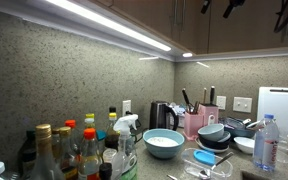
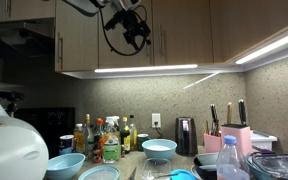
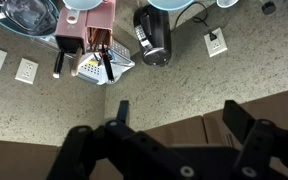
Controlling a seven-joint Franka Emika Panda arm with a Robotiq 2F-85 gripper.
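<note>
My gripper (image 1: pixel 218 9) is high up in front of the wooden wall cabinets (image 1: pixel 246 28), cut off by the top edge of exterior view 1. In exterior view 2 the black gripper (image 2: pixel 141 42) hangs before the cabinet doors (image 2: pixel 79 40), above the counter. The wrist view shows the gripper open, its fingers (image 3: pixel 123 110) wide apart with only the speckled wall and cabinet behind them. Nothing is held. Whether a finger touches a cabinet door cannot be told.
Below stand several bottles (image 2: pixel 111 146), a teal bowl (image 2: pixel 159 149), a black kettle (image 2: pixel 186 132), a pink knife holder (image 2: pixel 236 136) and a water bottle (image 2: pixel 229 160). Dishes crowd the counter. The space before the upper wall is clear.
</note>
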